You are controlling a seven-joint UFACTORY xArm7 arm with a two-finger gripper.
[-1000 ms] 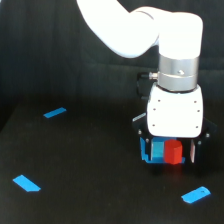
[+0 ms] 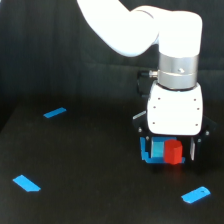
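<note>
A red block [image 2: 173, 152] is on the dark table at the right, partly under the white hand of the arm. Close against its left side shows a lighter blue piece [image 2: 157, 149]; whether this is a block or part of a finger is unclear. Darker blue [image 2: 145, 152] edges both on the left and below. My gripper [image 2: 170, 146] points down directly over this spot. The hand covers the upper part of the red block, and the fingers do not show clearly enough to tell how the fingers stand or whether they touch the block.
Blue strips lie flat on the black table [image 2: 90, 175]: one at far left [image 2: 55, 112], one at near left [image 2: 27, 184], one at near right [image 2: 196, 195]. The left and middle of the table are clear. A dark curtain [image 2: 60, 50] hangs behind.
</note>
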